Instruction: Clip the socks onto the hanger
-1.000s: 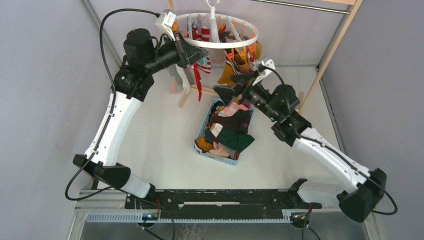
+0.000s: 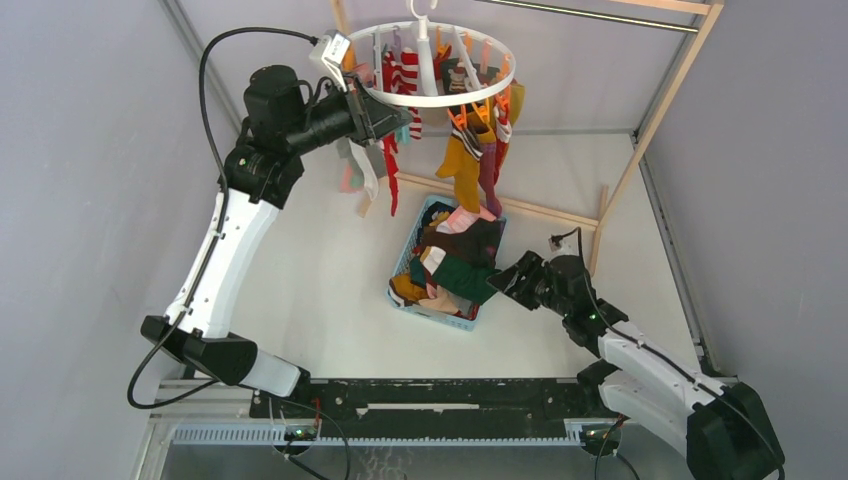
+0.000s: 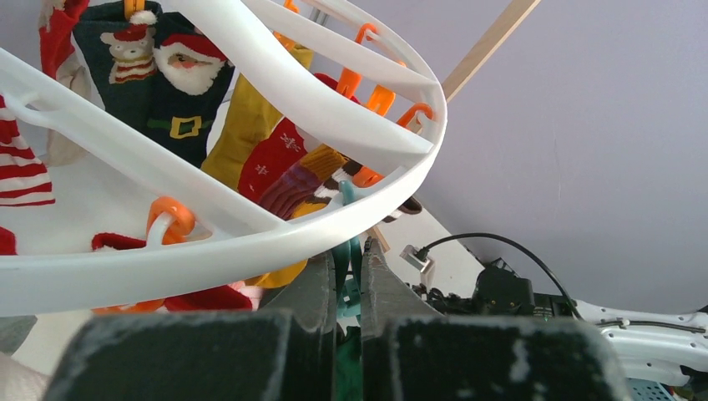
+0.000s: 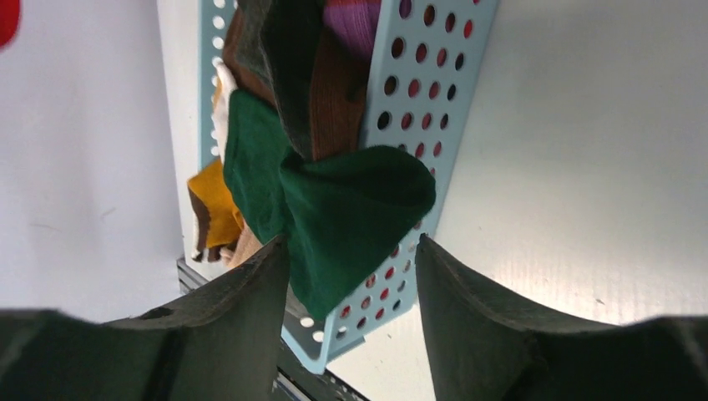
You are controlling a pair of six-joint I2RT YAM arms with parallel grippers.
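The round white hanger (image 2: 433,101) hangs at the top with several socks clipped on it. At its front rim my left gripper is shut on a teal clip (image 3: 349,294). Over the right edge of the blue basket (image 4: 428,63) lies the end of a dark green sock (image 4: 351,213). My right gripper is partly open, its fingers (image 4: 255,288) to either side of that sock end in the right wrist view; whether they touch it I cannot tell.
More socks fill the basket, among them a brown one (image 2: 475,243) and a mustard one (image 4: 219,205). Mustard socks (image 2: 460,172) hang down just above the basket's far end. A wooden frame (image 2: 655,130) stands at the right. The table is bare on both sides of the basket.
My right arm has come away from the hanging socks, back and down to the basket's right side, by the green sock. The left arm stays at the rim, nearly still. Hanging socks sway slightly.
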